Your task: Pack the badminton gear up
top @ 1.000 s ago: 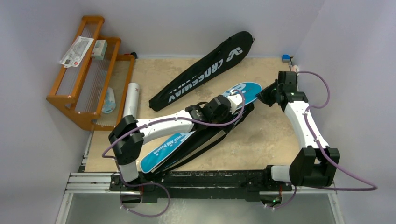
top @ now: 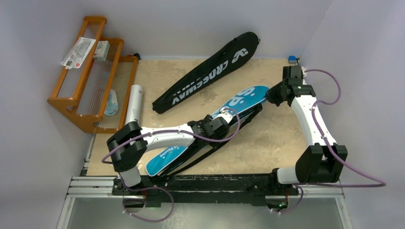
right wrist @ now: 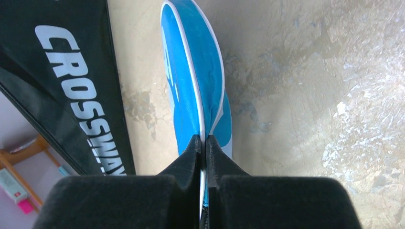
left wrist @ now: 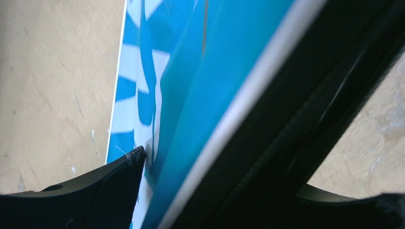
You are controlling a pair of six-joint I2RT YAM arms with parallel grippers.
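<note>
A blue racket bag [top: 248,97] with white lettering and black sides lies diagonally on the floor beneath my left arm. My left gripper stands part open above it, its dark fingers [left wrist: 114,179] on either side of the bag's blue face and black edge; contact cannot be made out. At the bag's upper right end, the right gripper is shut on its thin white-piped edge, lifting the blue fabric into a fold. A closed black racket bag [top: 207,71], marked CROSSWAY, lies apart behind it. Any rackets inside are hidden.
A wooden tiered shelf [top: 99,118] with a leaflet [top: 79,52] and small box [top: 101,50] stands at left. Beside it lies a white roll [top: 134,102]. A black strap [top: 203,157] runs along the blue bag's near side. Open floor lies right of the bag.
My left gripper has drawn back down and left along the blue bag, showing more of its upper face. The right gripper has shifted slightly right with the bag's end.
</note>
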